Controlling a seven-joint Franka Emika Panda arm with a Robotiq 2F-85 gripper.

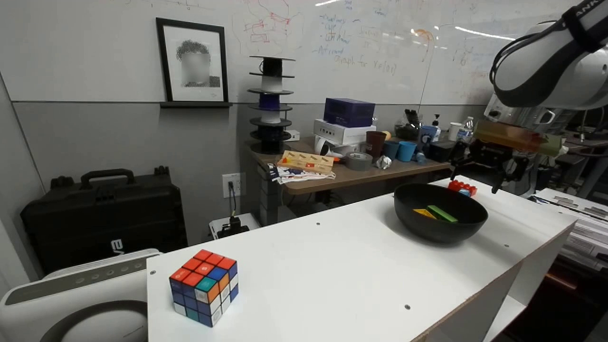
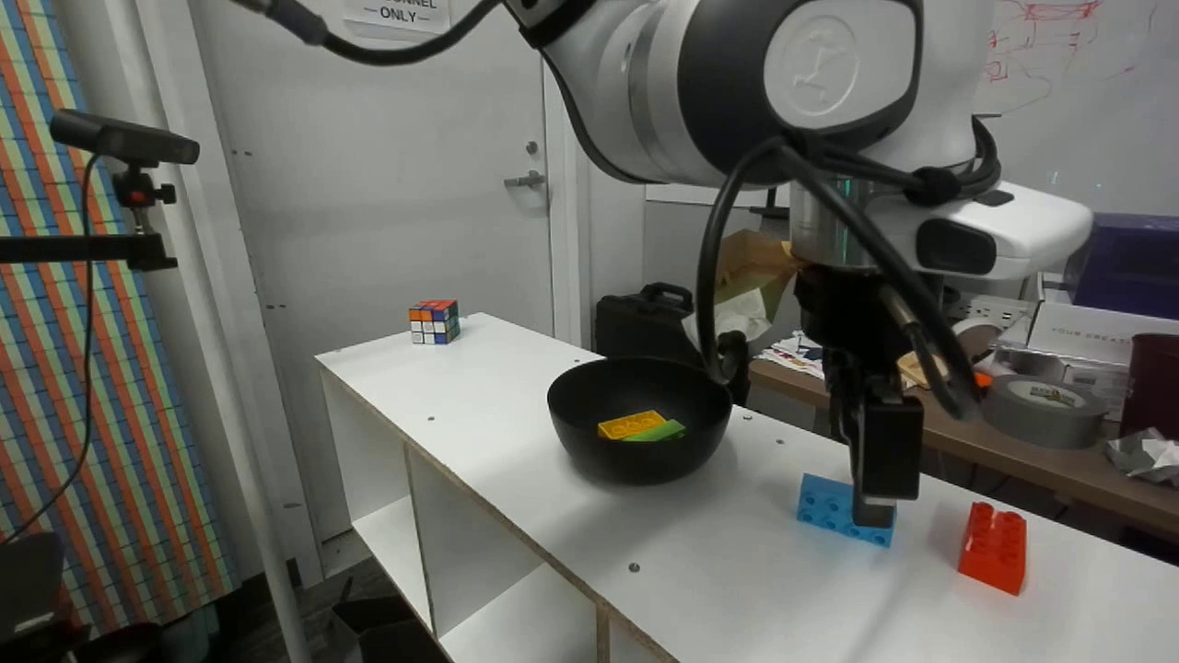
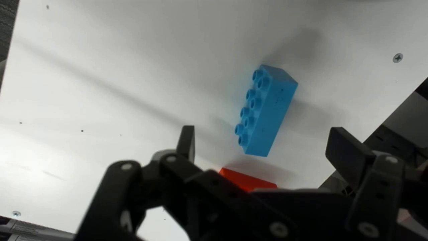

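My gripper is open above the white tabletop, its fingers spread wide with nothing held between them. Below the gap lies a blue toy brick, apart from both fingers, its studs turned sideways. A red brick is partly hidden behind the gripper in the wrist view; exterior view 2 shows this red brick to the right of the blue brick. In the black bowl are a yellow brick and a green brick.
A Rubik's cube rests at the far end of the white tabletop. Between cube and bowl the surface is clear. A cluttered brown desk runs alongside, holding cups, boxes and a tape roll.
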